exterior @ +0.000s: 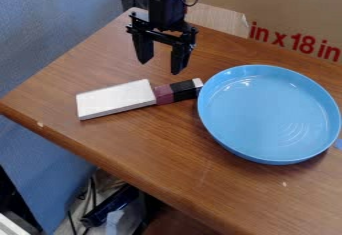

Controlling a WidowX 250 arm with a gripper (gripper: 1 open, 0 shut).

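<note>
My black gripper (162, 54) hangs over the back of the wooden table, its two fingers apart with nothing between them. Below it lies a long bar (116, 100), mostly white with a dark maroon and black section at its right end, beside a blue plate (267, 114). The bar's right end is at the plate's left rim, touching or very close.
A cardboard box (291, 14) with red printing stands behind the table (160, 164). The table's left edge drops toward a blue surface and clutter on the floor. The near part of the table and the area left of my gripper are clear.
</note>
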